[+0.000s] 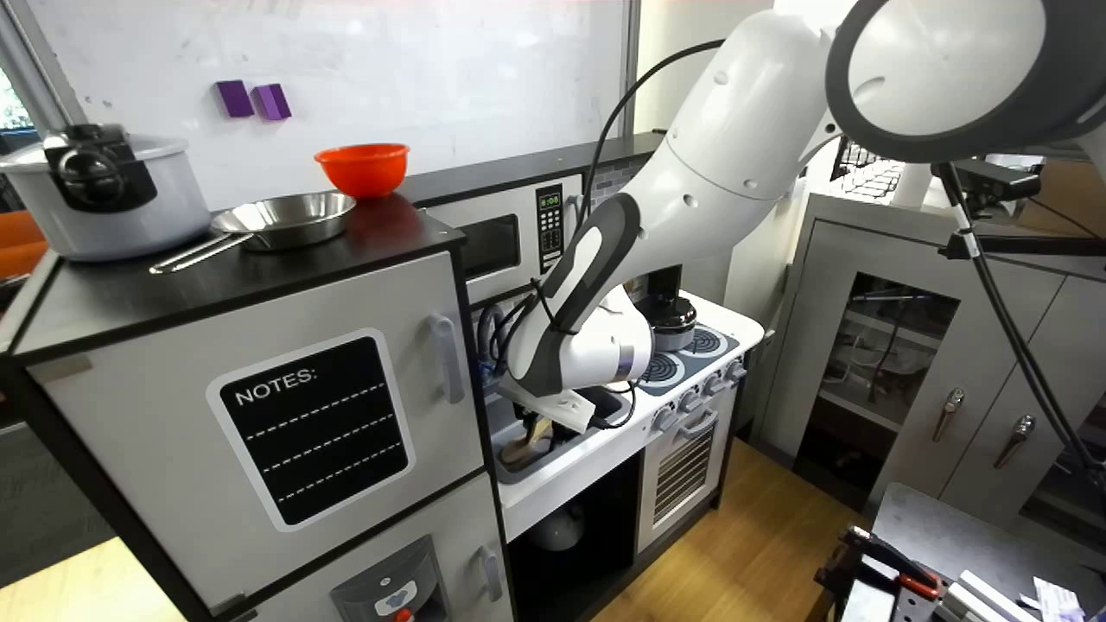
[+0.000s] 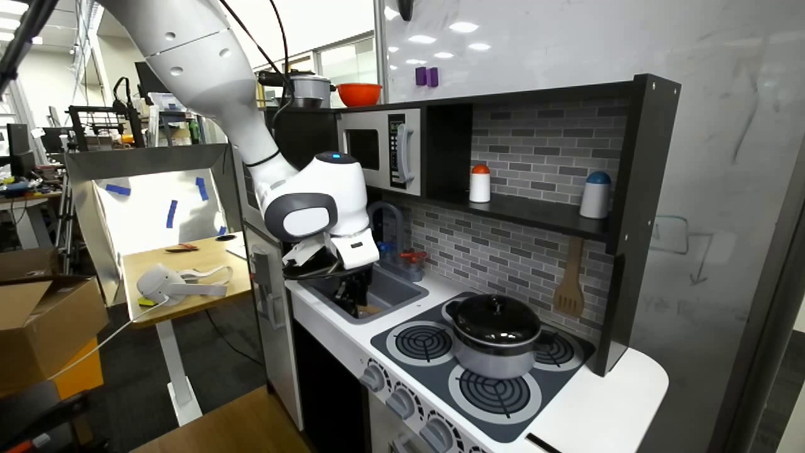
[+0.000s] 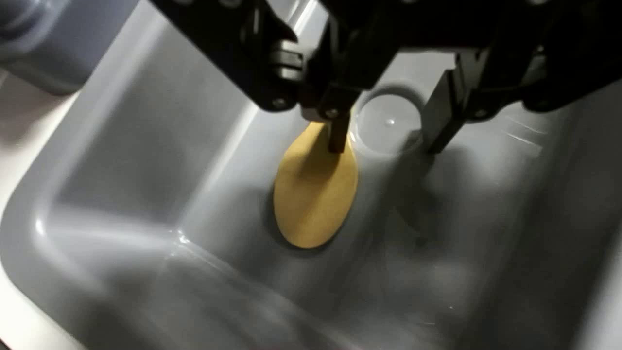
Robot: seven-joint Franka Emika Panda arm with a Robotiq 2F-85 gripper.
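Observation:
A wooden utensil with a rounded, tan end (image 3: 315, 198) lies in the grey sink (image 3: 146, 140), and its light wood also shows in exterior view 1 (image 1: 526, 444). My gripper reaches down into the sink with its fingers apart and bare sink floor between them. In the wrist view the left finger (image 3: 338, 133) overlaps the utensil's upper part, while the right finger (image 3: 441, 116) stands off to its right. Whether the left finger touches the wood cannot be told. The rest of the utensil is hidden behind the gripper.
The sink walls close in around the gripper, with a faucet (image 2: 392, 223) behind. To the right, a lidded pot (image 2: 494, 336) stands on the stove (image 2: 430, 377). A wooden spatula (image 2: 571, 283) hangs on the backsplash. The microwave (image 2: 381, 147) juts out above.

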